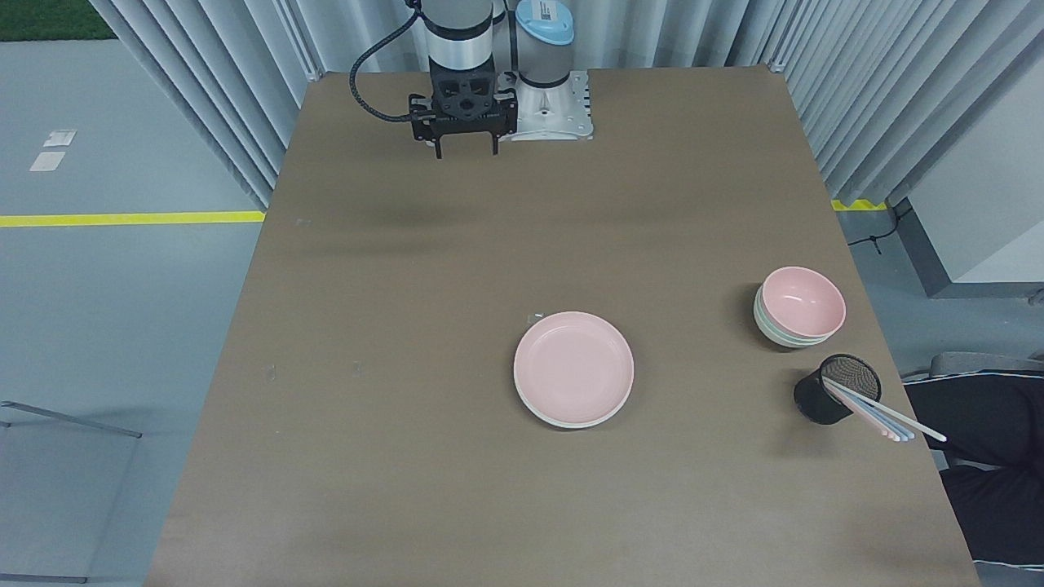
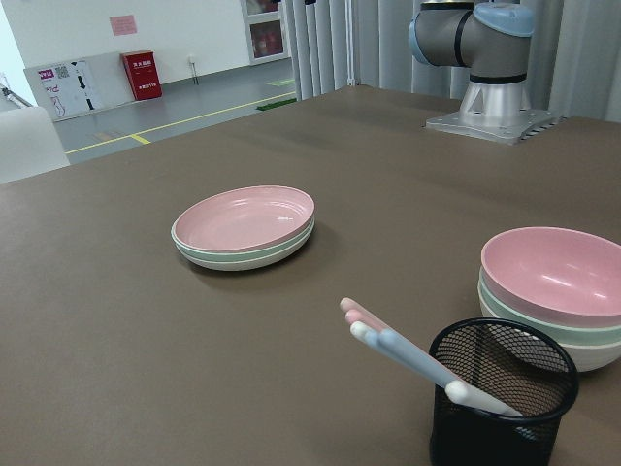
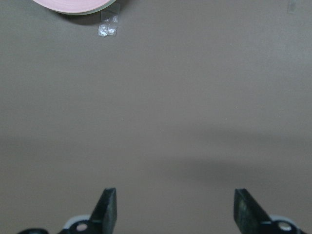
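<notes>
My gripper (image 1: 466,148) hangs near the back edge of the table in the front view, open, with bare tabletop between its two black fingers in the wrist view (image 3: 175,204). A stack of plates, pink on top (image 1: 573,368), lies in the middle of the table, well in front of the gripper; its edge shows at the top of the wrist view (image 3: 73,5). To the right of it stands a stack of bowls with a pink one (image 1: 802,302) uppermost. A black mesh cup (image 2: 490,437) beside the bowls holds several pale chopsticks (image 1: 871,411), leaning out over its rim.
The brown table (image 1: 372,470) is clear on its left side and around the gripper. Small clear tape bits (image 3: 108,24) lie by the plates. Past the right edge, dark fabric on what looks like a seat shows in the front view.
</notes>
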